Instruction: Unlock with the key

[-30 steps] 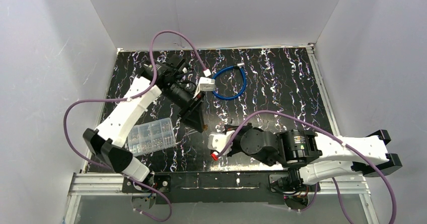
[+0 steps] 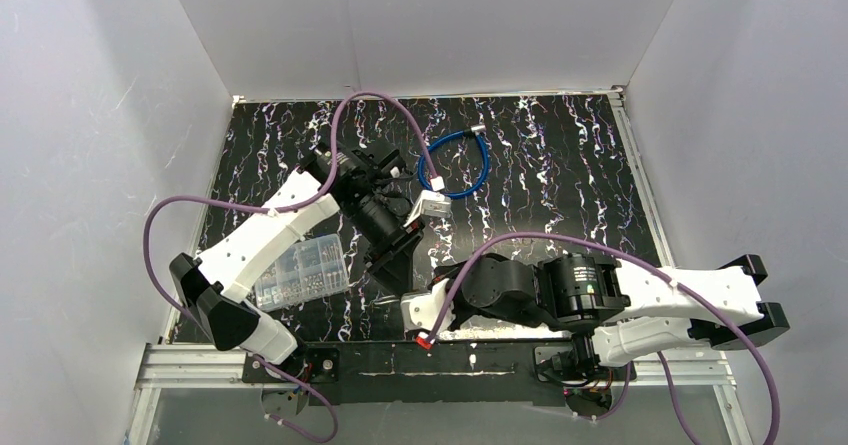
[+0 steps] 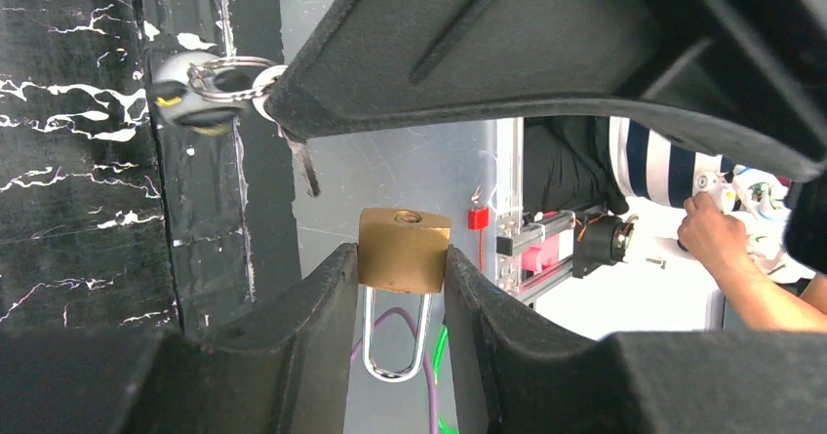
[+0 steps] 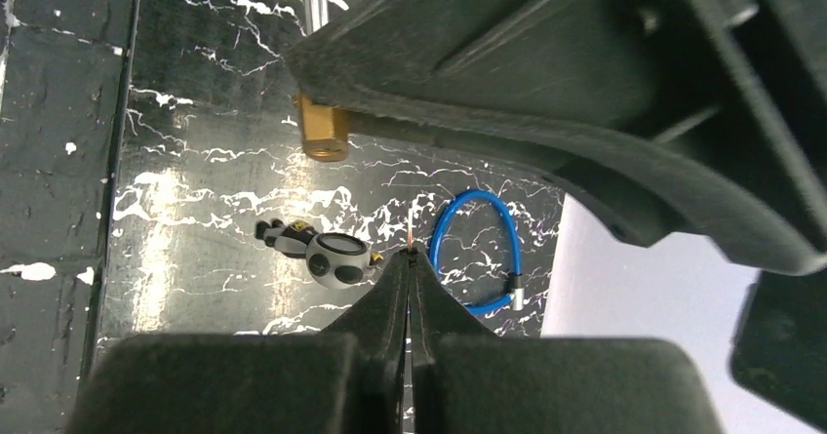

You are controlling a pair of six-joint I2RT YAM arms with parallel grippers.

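Observation:
In the left wrist view, a brass padlock is clamped between the fingertips of my left gripper. Its keyhole face points up the image and the shackle hangs on the opposite side. My right gripper is shut on a thin key, seen edge-on. From the left wrist camera the key juts from the right gripper's tip, on a ring with a blurred panda charm. Key and padlock appear apart. In the right wrist view the padlock lies to the upper left of the key tip.
A blue cable loop lies on the black marbled table, behind the arms. The clear compartment box sits at the left. Both arms are close together near the front edge; the table's right area is clear.
My left gripper has come forward and a little right with the padlock. The right gripper shifted slightly left. The two are now closer together.

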